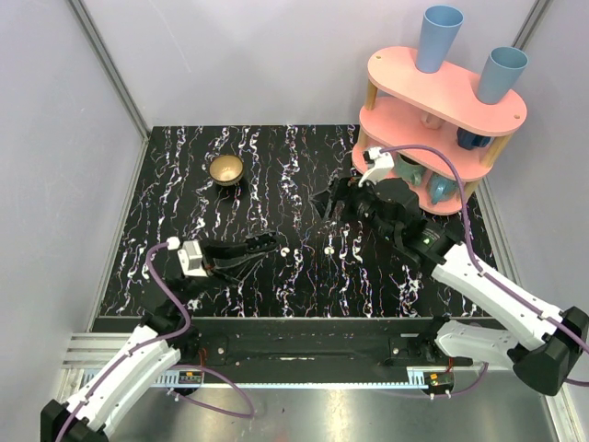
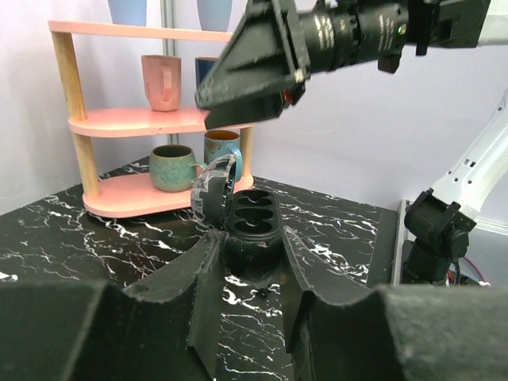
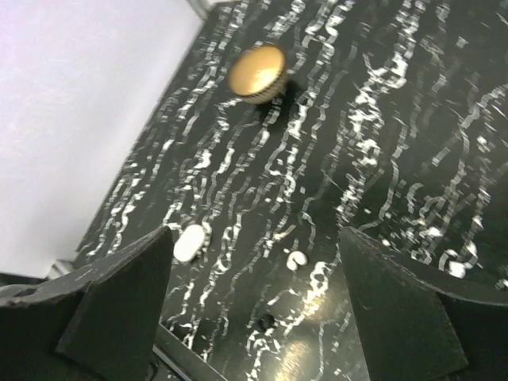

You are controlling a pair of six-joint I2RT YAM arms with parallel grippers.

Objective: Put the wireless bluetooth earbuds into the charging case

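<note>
In the left wrist view, a small black charging case point(image 2: 253, 252) stands upright between my left gripper's point(image 2: 254, 248) fingers, shut on it. Its shiny lid point(image 2: 213, 192) is tipped back, and dark round hollows show on its top face. In the top view, the left gripper point(image 1: 261, 244) holds the case above the front left of the table. My right gripper point(image 1: 325, 203) is open, apart from the case, behind and right of it. Nothing shows between its fingers in the right wrist view. Small pale spots point(image 3: 296, 259) lie on the tabletop; whether they are earbuds, I cannot tell.
A gold bowl point(image 1: 226, 169) stands at the back left. At the back right, a pink tiered shelf point(image 1: 391, 129) carries cups and mugs. White veins in the black marble table point(image 1: 294, 290) make small things hard to pick out. The table's middle is mostly clear.
</note>
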